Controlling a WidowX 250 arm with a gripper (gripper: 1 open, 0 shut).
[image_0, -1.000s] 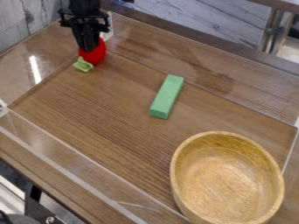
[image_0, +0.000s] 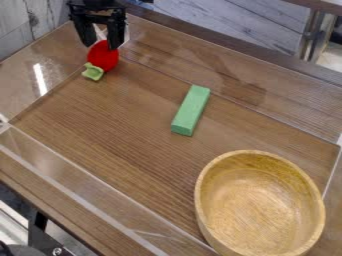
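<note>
My gripper (image_0: 96, 30), dark, is at the top left, just above a red round object (image_0: 102, 58). A small pale green piece (image_0: 92, 73) lies at the red object's lower left. Whether the fingers are open or shut is too small to tell.
A green block (image_0: 191, 110) lies right of centre. A large yellow bowl (image_0: 258, 210) fills the lower right. The middle and left of the wooden table (image_0: 120, 160) are otherwise clear.
My gripper has moved up and back, away from the red object, which is now more exposed and stays in about the same place.
</note>
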